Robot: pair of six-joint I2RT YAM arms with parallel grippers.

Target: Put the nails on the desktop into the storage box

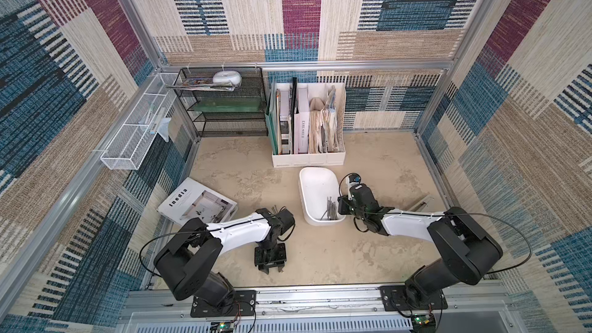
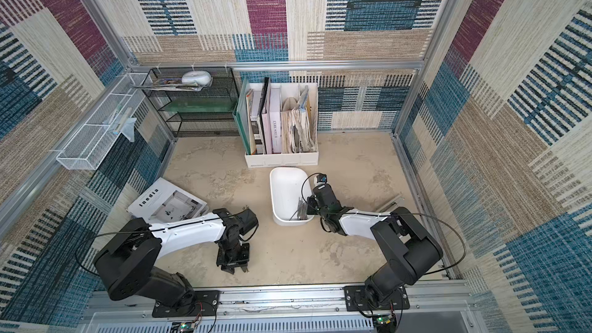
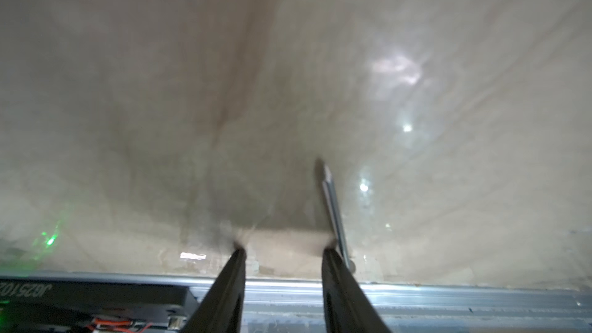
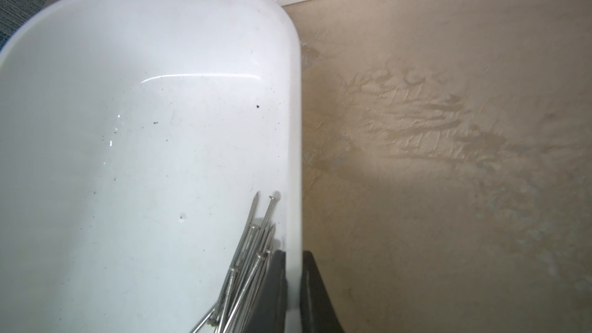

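Observation:
One grey nail [image 3: 335, 214] lies on the desktop in the left wrist view, its head end beside the right-hand finger. My left gripper is open above the desk, nothing held between its fingers; in the top views its own body hides the nail. A white storage box [image 4: 294, 117] stands mid-desk, with several nails [image 4: 246, 265] piled against its right wall. My right gripper is shut on that wall's rim, one finger inside the box and the other outside.
A white file holder [image 1: 308, 159] full of papers stands behind the box. The boxed book [image 1: 197, 200] lies to the left, behind the left arm. A flat strip [image 1: 421, 203] lies at the far right. Along the front runs a metal rail [image 3: 431, 296], close to the nail.

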